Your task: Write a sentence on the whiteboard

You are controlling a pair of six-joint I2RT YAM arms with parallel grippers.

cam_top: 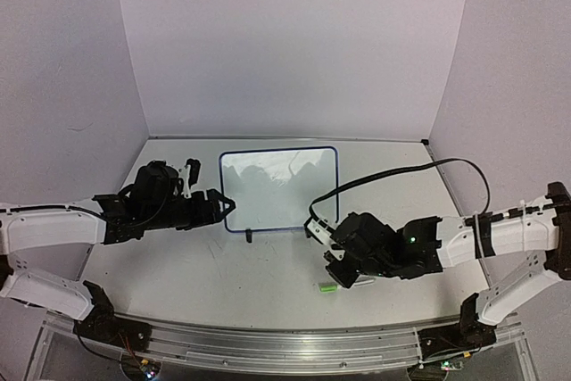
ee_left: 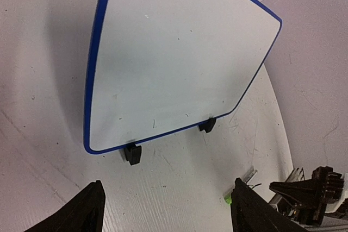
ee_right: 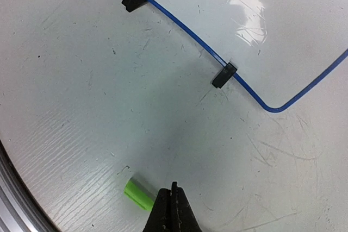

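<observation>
A green-capped marker (cam_top: 329,288) with a pale barrel lies on the table below the whiteboard. The blue-framed whiteboard (cam_top: 278,186) lies at the table's middle. In the right wrist view my right gripper is shut, fingertips together and nothing between them. It hangs above the marker, hiding all but the green cap (ee_right: 138,195). From the left wrist view, the marker (ee_left: 229,196) is on the table, apart from the right gripper's fingers. My left gripper stands open and empty, near the board's lower left corner in the top view.
Black clips (ee_right: 224,75) hold the board's lower edge. A metal rail (cam_top: 285,347) runs along the front edge, and walls close in the back and sides. A cable (cam_top: 401,169) loops above the right arm. The table between the arms is bare except for the whiteboard and the marker.
</observation>
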